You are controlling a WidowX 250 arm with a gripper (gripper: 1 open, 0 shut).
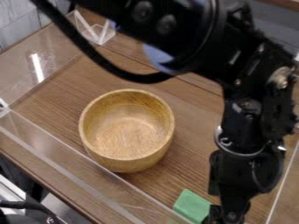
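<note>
The black gripper (pixel 229 197) hangs low at the right of the camera view, its tip beside a green block (pixel 193 205) at the bottom centre and partly in front of it. Its fingers are dark and overlap in this view, so their state is hard to make out. A round light wooden bowl (pixel 126 129) stands left of the gripper on the wooden surface.
The wooden surface (pixel 68 101) is clear around the bowl's upper left. Clear panel edges run along the lower left. A clear plastic item (pixel 98 26) is at the upper left. A blue object behind the arm is mostly hidden.
</note>
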